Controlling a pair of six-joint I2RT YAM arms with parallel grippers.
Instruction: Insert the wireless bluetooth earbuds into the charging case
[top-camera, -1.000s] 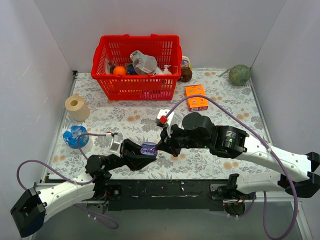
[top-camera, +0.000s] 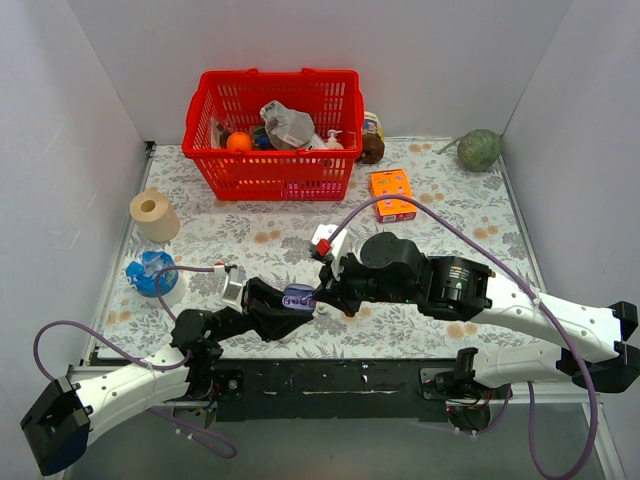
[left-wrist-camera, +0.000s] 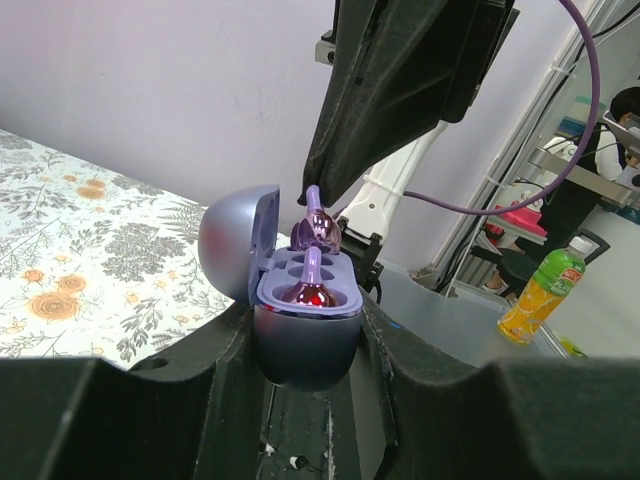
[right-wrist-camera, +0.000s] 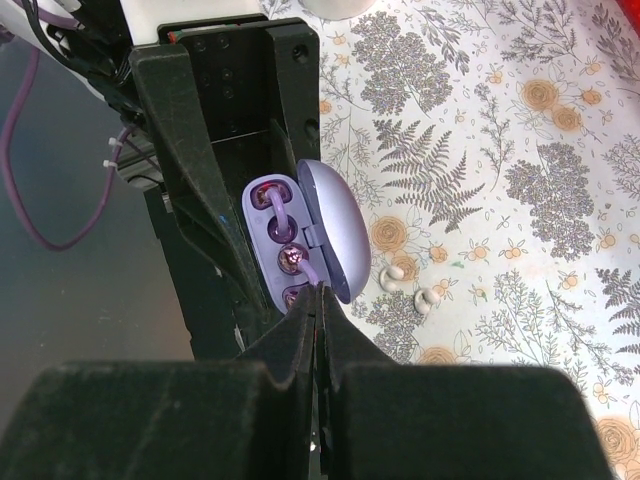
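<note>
My left gripper (top-camera: 284, 303) is shut on the purple charging case (left-wrist-camera: 306, 345), whose lid (left-wrist-camera: 232, 238) stands open. Two purple earbuds are at the case: one (left-wrist-camera: 311, 285) sits in the near end with its stem up, the other (left-wrist-camera: 317, 225) stands at the far end. From the right wrist, both earbuds appear in the case, one stem (right-wrist-camera: 277, 208) lying slantwise, the other (right-wrist-camera: 300, 264) reaching toward my right fingertips. My right gripper is shut, its tips right at that stem; whether they touch it cannot be made out.
Two small whitish curved pieces (right-wrist-camera: 425, 300) lie on the patterned tablecloth beside the case. A red basket (top-camera: 272, 175) stands at the back, an orange box (top-camera: 392, 184) to its right. A paper roll (top-camera: 154, 215) and a blue-lined cup (top-camera: 153, 279) are at the left.
My right gripper has shifted very slightly in the top view, close beside the case. The left arm and the case have stayed where they were.
</note>
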